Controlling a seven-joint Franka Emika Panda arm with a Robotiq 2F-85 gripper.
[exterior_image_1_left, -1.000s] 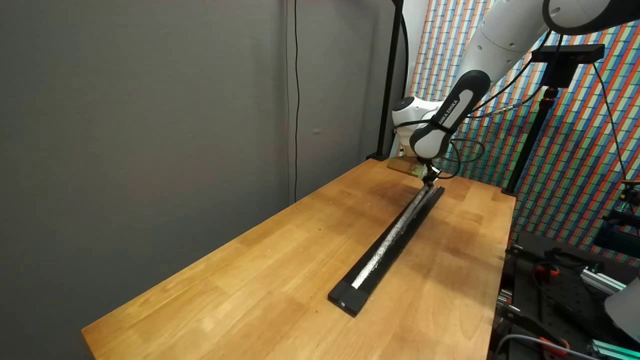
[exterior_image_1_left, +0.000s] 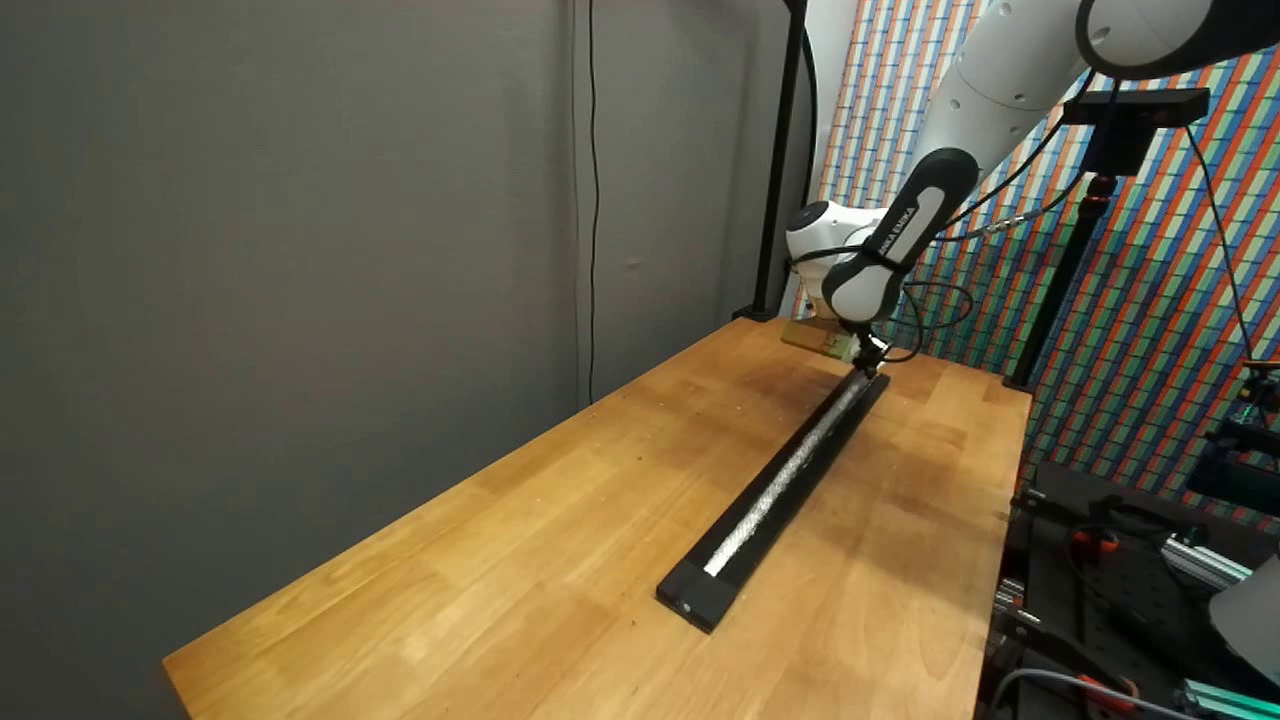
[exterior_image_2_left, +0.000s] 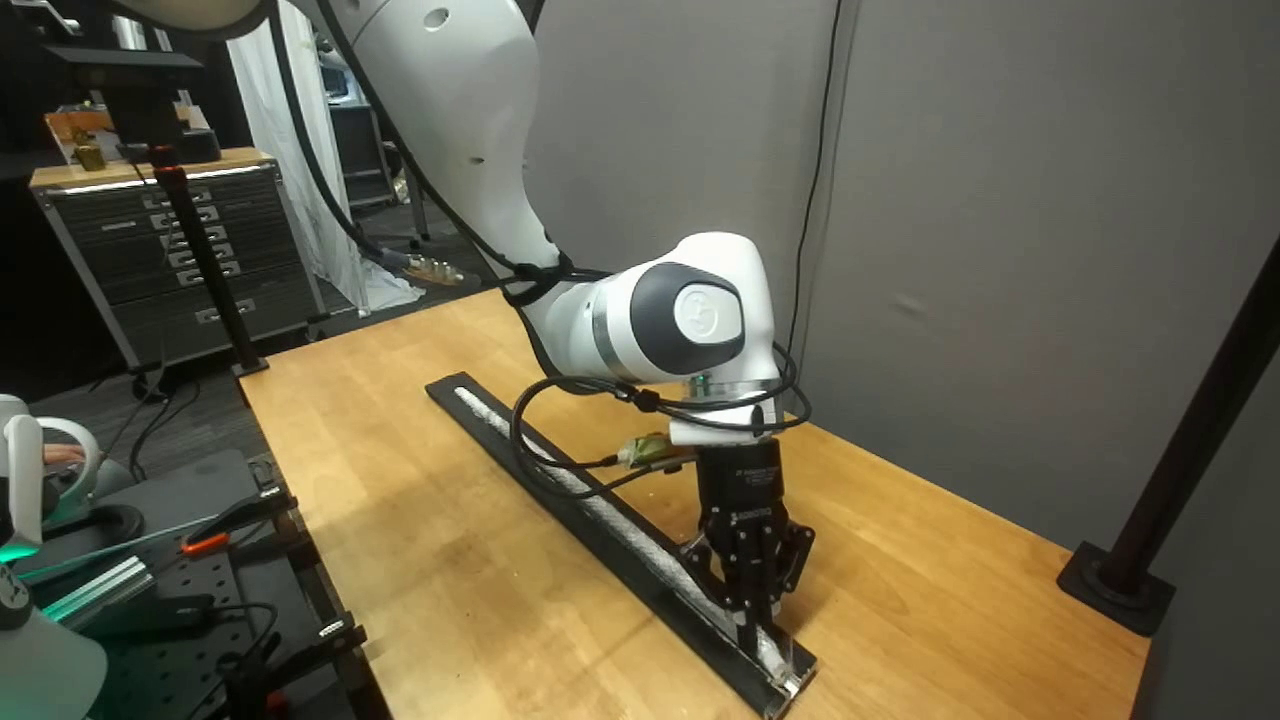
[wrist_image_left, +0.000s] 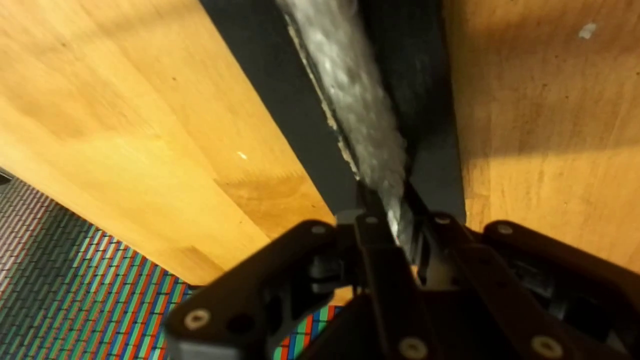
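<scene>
A white fuzzy strip, rope-like (exterior_image_1_left: 780, 482), runs lengthwise along a long black board (exterior_image_1_left: 686, 590) that lies on the wooden table. Over the board's far end in exterior view 1, my gripper (exterior_image_2_left: 753, 648) points down, low at the strip. In the wrist view the strip (wrist_image_left: 354, 84) narrows into the space between the dark fingers, which are shut on it close to its end. A groove edge of the board (wrist_image_left: 282, 108) shows beside the strip there. The fingertips themselves are partly hidden by the strip and the finger links.
Wide bare table (exterior_image_1_left: 480, 564) lies on both sides of the board. A brownish block (exterior_image_1_left: 816, 337) is fixed to my gripper's wrist. Black camera stands rise at the table's edges, and cables loop around the wrist.
My gripper has shifted slightly to the right and a little lower in exterior view 1, bringing the strip's far end closer in over the board. The board has stayed put.
</scene>
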